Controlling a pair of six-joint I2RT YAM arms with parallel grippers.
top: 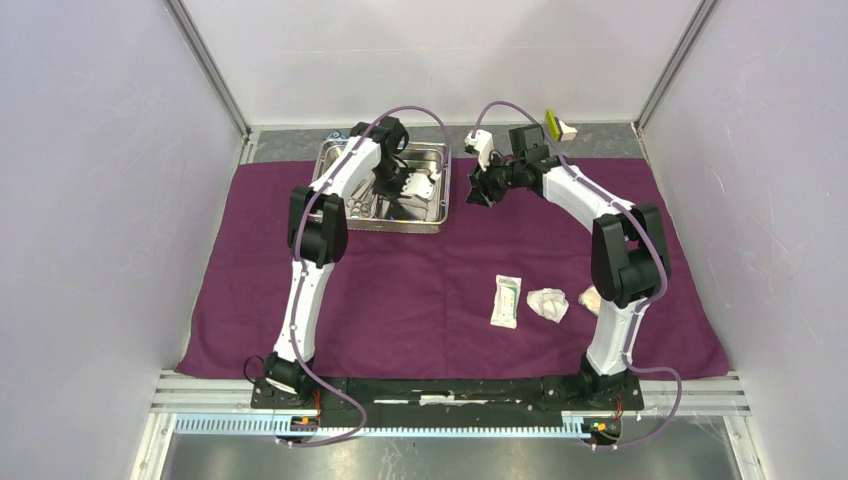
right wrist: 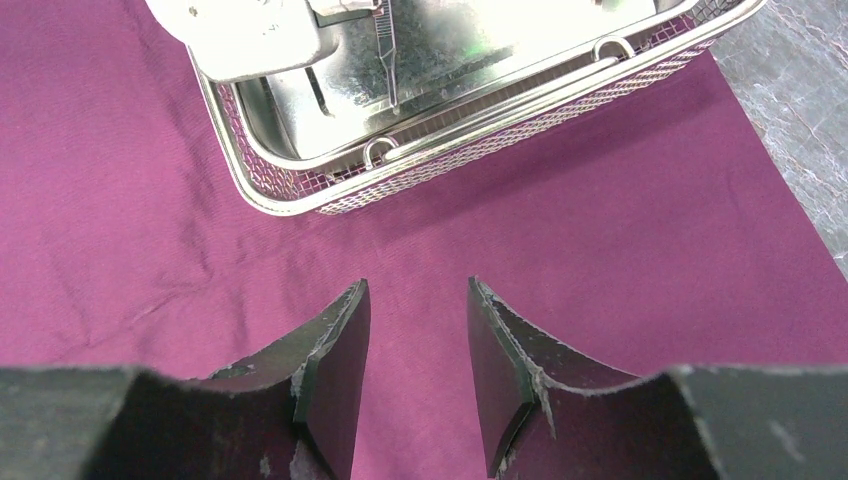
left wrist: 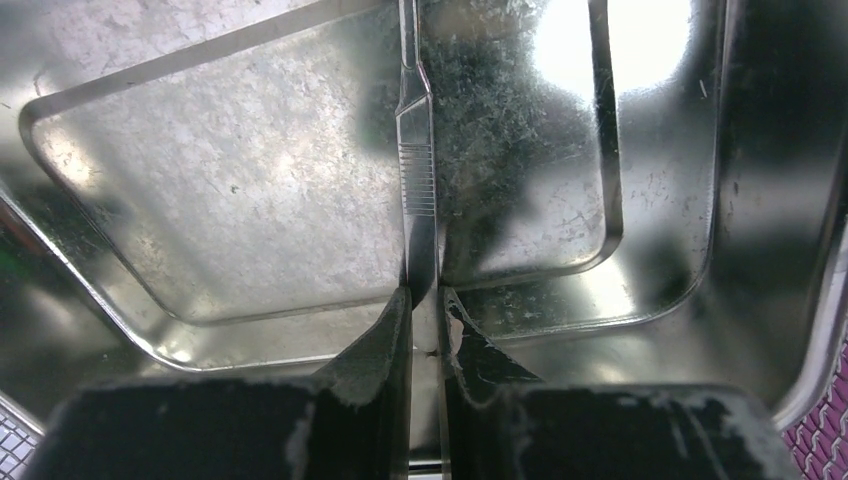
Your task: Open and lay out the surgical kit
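A steel kit tray in a mesh basket stands at the back left of the purple cloth. In the left wrist view my left gripper is down in the tray, its fingertips either side of the handle end of a slim metal instrument; whether they grip it is unclear. In the top view the left arm hides part of the other instruments. My right gripper stands open to the right of the basket, over bare cloth, with nothing between its fingers.
A white packet and crumpled white bundles lie at the front right. A yellow-and-white box sits at the back right. The front middle and left of the cloth are clear.
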